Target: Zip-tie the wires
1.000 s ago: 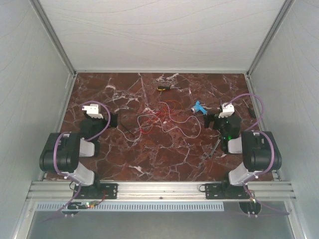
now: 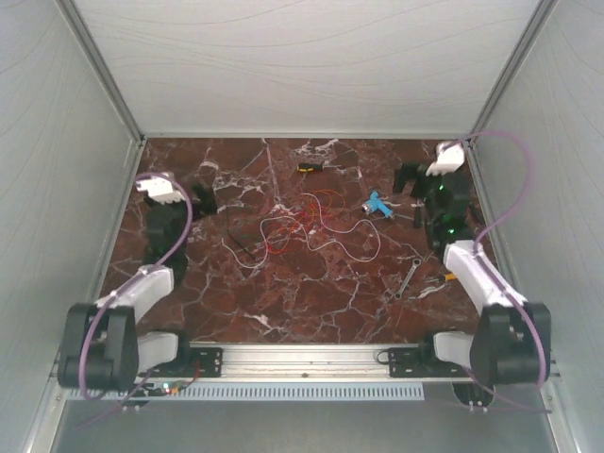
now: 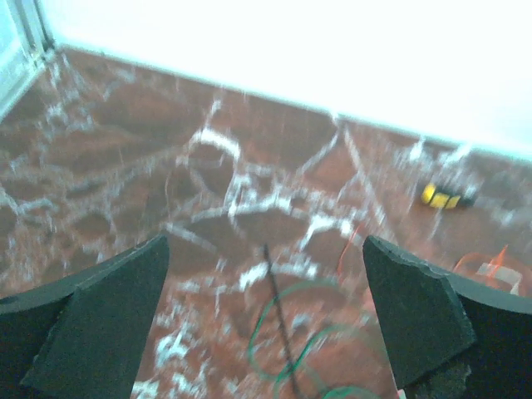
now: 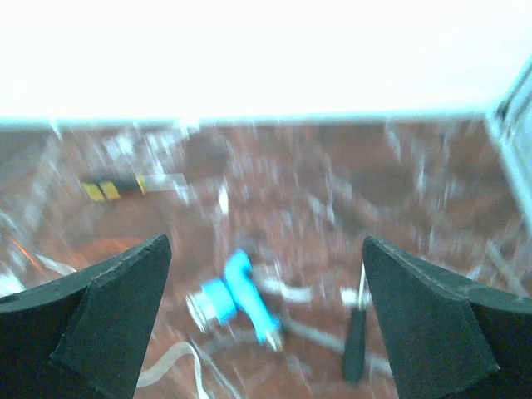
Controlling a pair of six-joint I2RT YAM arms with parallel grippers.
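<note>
Loose wires lie in a tangle at the middle of the marble table: a white wire in wide loops, with red and orange wire crossing it. Green wire curls at the bottom of the left wrist view. Across it runs a thin black strip, perhaps a zip tie. My left gripper is raised left of the tangle, open, with nothing between its fingers. On the right side, my right gripper hangs open and empty, well apart from the wires.
A blue tool lies right of the wires, a black-handled screwdriver beyond it. Behind them rests a yellow-and-black screwdriver. A wrench lies front right. The front middle of the table is clear.
Both arms have moved away from the front edge and grippers have shifted toward the back and outward, the right one most. The wires and tools have stayed put.
</note>
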